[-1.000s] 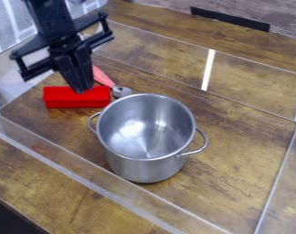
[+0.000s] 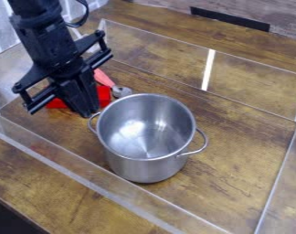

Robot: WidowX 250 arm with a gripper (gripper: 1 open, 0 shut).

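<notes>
My black gripper [image 2: 58, 94] hangs low at the upper left, in front of a red block [image 2: 100, 97] that it largely covers; whether its fingers are open or shut is hard to make out. A steel pot [image 2: 145, 139] with wire handles stands just right of it. Behind the gripper lie part of a pink-handled utensil and its metal head [image 2: 121, 92].
The wooden table [image 2: 242, 128] is clear to the right of the pot and at the back. Clear transparent walls edge the work area, with a white tape strip [image 2: 208, 69] at the back right.
The gripper has moved down and slightly right, toward the front, and now covers much of the red block. The pot has not moved.
</notes>
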